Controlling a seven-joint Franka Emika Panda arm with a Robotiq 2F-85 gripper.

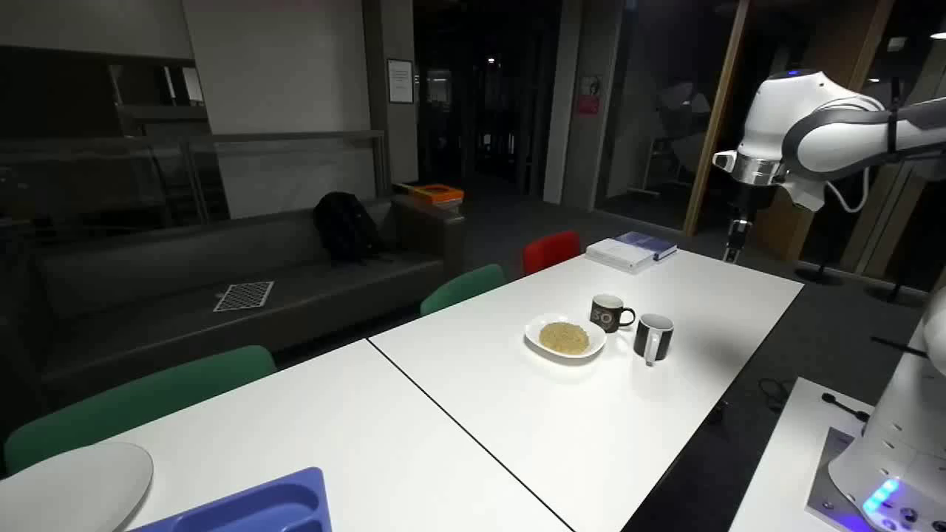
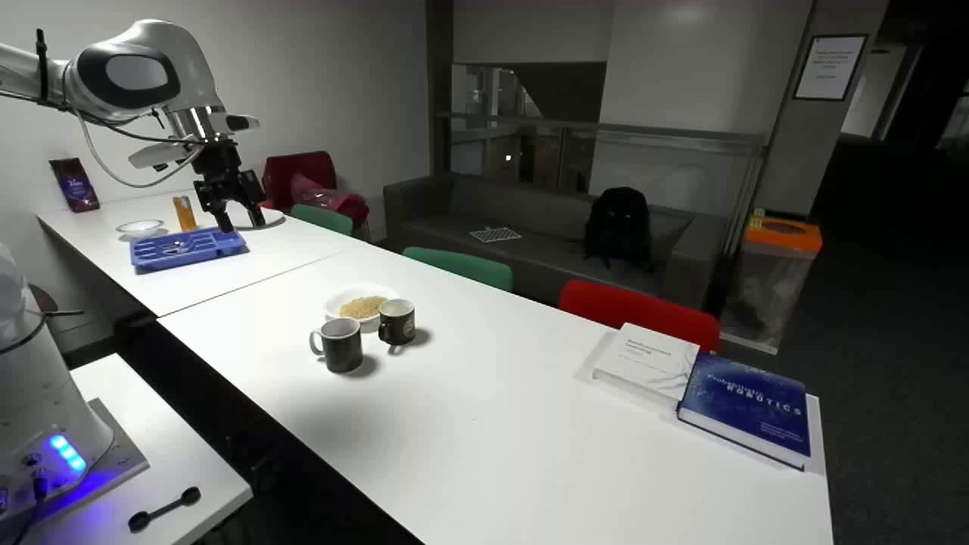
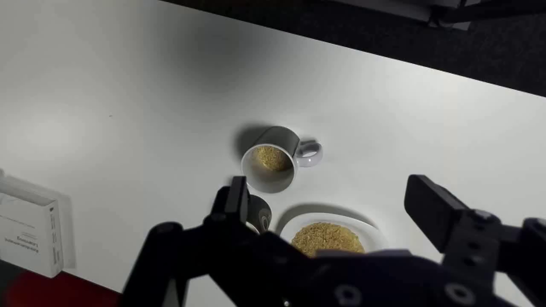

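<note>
My gripper stands open, its two dark fingers wide apart with nothing between them. It hangs high in the air, pointing down, clear of the objects. In the wrist view, a grey-and-white mug (image 3: 270, 159) with its handle to the right has some yellowish grains at the bottom. A darker mug (image 3: 259, 212) is partly hidden behind one finger. Close by, a white plate (image 3: 370, 236) bears a mound of tan grains (image 3: 327, 238); its lower part is covered by the gripper body. Exterior view 1 shows both mugs upright, right of the plate.
Two books, one white (image 2: 646, 359) and one blue (image 2: 746, 400), lie at one end of the table. A blue tray (image 2: 189, 248), a white bowl (image 2: 141, 228) and an orange container (image 2: 185, 213) occupy the other end. Bare tabletop (image 2: 509, 427) surrounds the mugs.
</note>
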